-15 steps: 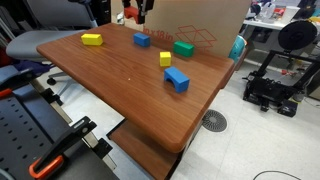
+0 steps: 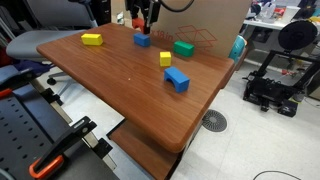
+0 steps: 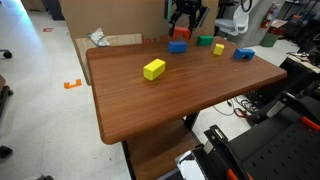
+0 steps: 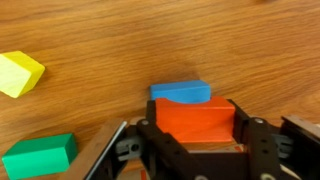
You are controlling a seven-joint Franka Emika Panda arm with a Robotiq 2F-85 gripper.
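A red block (image 4: 195, 122) sits between the fingertips of my gripper in the wrist view. The fingers are close to both its sides; whether they press on it is unclear. Just beyond its edge shows a blue block (image 4: 181, 92), partly covered by it. From the side, the red block (image 3: 181, 31) is right above the blue block (image 3: 177, 47) at the far part of the table. Whether the two touch cannot be made out. In the first exterior view, the blue block (image 2: 141, 40) rests on the wood below the gripper.
A green block (image 2: 183, 48) and a yellow block (image 2: 165, 59) lie near the blue one. Closer along the right edge is a blue arch-shaped block (image 2: 176, 79). Another yellow block (image 2: 92, 39) lies to the left. The wooden table's (image 2: 125, 80) middle is clear.
My gripper and the red block have come down and slightly to the right, closer to the blue block. The other blocks have stayed in place.
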